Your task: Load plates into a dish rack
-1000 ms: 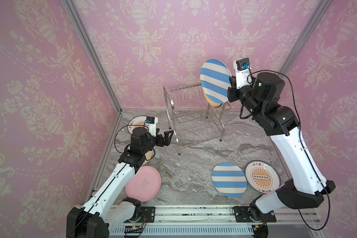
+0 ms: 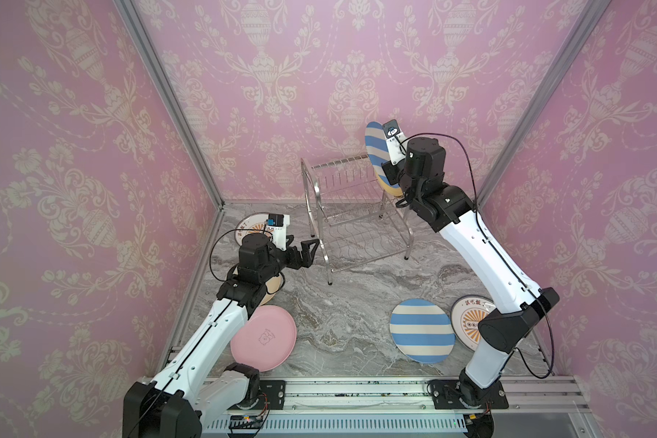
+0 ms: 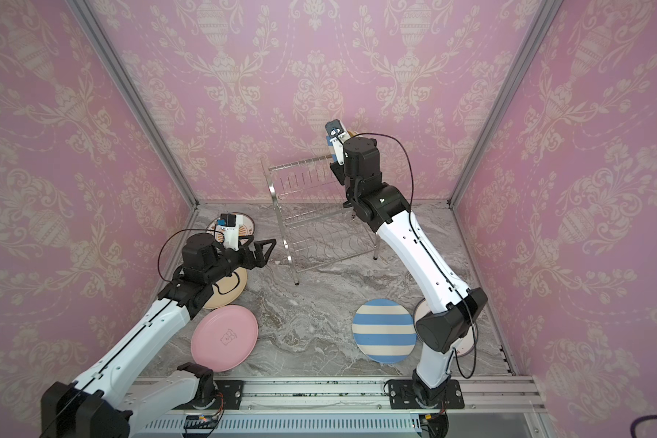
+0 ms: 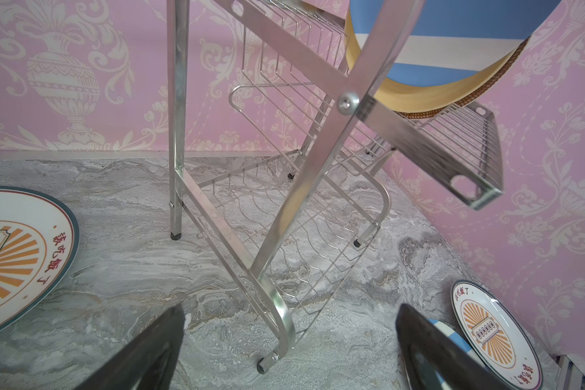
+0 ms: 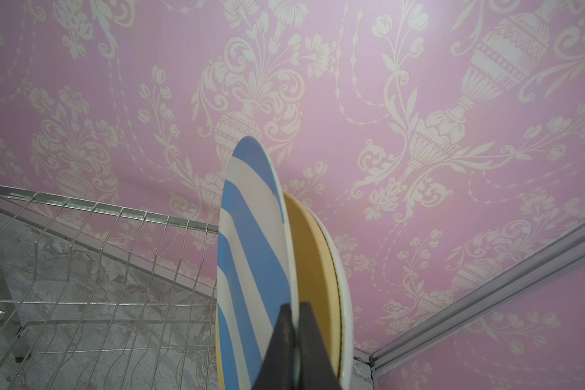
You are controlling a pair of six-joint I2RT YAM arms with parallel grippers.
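Observation:
In the metal dish rack, at the right end of the upper tier, a blue-and-white striped plate stands on edge beside a yellow plate and a pale rim behind that. My right gripper is shut on the striped plate's edge, high at the rack. My left gripper hangs open, with nothing between its fingers, low at the rack's left side.
Flat on the marble floor lie a pink plate, a cream plate, another striped plate and printed plates at back left and front right. The middle front floor is clear.
My right arm has swung left and inward with the striped plate, which now stands more edge-on in the rack's right end. The left arm has not visibly moved.

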